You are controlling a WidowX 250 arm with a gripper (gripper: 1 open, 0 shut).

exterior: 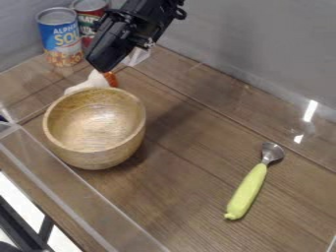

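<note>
The black gripper (121,44) hangs at the top centre, above and behind a wooden bowl (94,138), apart from it; its fingertips are dark and small, and nothing clearly shows held between them. The bowl sits on the wooden counter (184,197) at the left. Just behind it lies a pale object with an orange-red part (92,84), partly hidden. A spoon-like utensil (247,189) with a pale green handle and metal head lies at the right.
Two cans, a blue labelled one (62,39) and a red one (89,15), stand in the back left corner. A wall runs along the back. The middle of the counter is clear.
</note>
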